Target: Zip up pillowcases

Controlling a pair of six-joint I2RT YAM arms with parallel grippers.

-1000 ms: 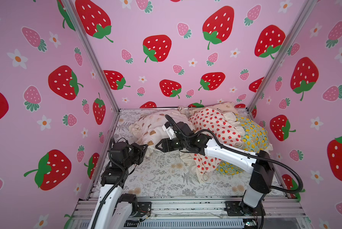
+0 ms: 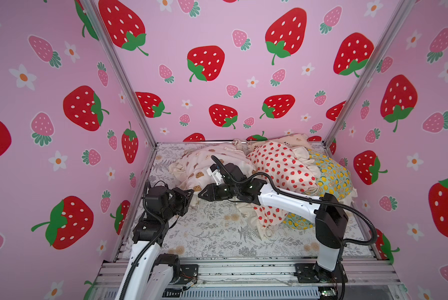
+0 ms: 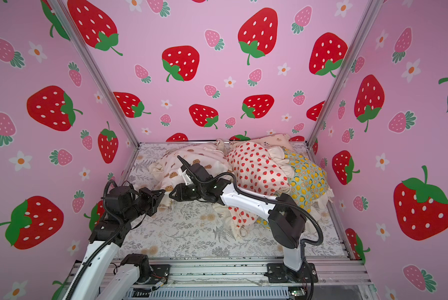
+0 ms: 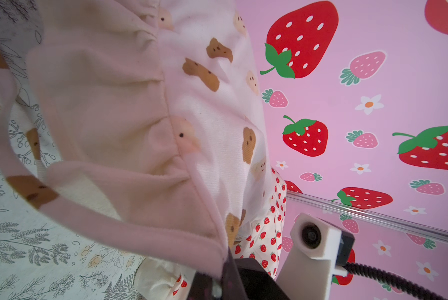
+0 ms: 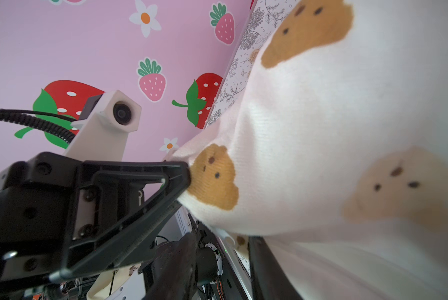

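A pale pillowcase with brown bear prints and ruffles (image 2: 216, 156) lies at the left of the surface. Its edge (image 4: 134, 240) runs taut into my left gripper, which is shut on the cloth. In the right wrist view the left fingers (image 5: 179, 175) meet the corner of the pillowcase (image 5: 293, 165). My right gripper stands partly open just right of the left one, its fingertips (image 5: 261, 255) close below the cloth's edge. No firm hold shows between them. I cannot make out the zipper slider.
A strawberry-print pillow (image 2: 278, 162) and a yellow lemon-print pillow (image 2: 333, 175) are piled on the right. The patterned surface (image 2: 214, 235) is bare at the front centre. A pink strawberry wall (image 2: 253, 75) encloses the back and sides.
My right gripper has moved left and slightly down toward the left gripper, with its arm following. The left arm and the pillows have stayed in place.
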